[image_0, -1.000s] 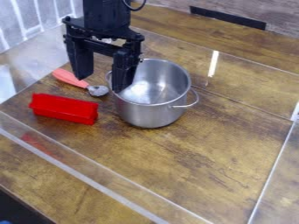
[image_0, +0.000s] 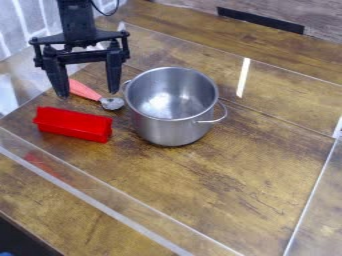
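Note:
The black gripper (image_0: 83, 66) hangs open at the upper left, its fingers spread over the area behind the red block (image_0: 74, 124). A steel pot (image_0: 171, 115) with side handles stands in the middle, to the gripper's right. A utensil with a red handle (image_0: 83, 90) and a metal head lies between the block and the pot's left side, beneath the gripper. Nothing shows held between the fingers.
The wooden table (image_0: 227, 190) is clear in front and to the right of the pot. A clear plastic edge runs along the left side, by the red block.
The gripper has moved left and back, away from over the pot's left part to above the red-handled utensil's area. The pot, block and utensil look unmoved.

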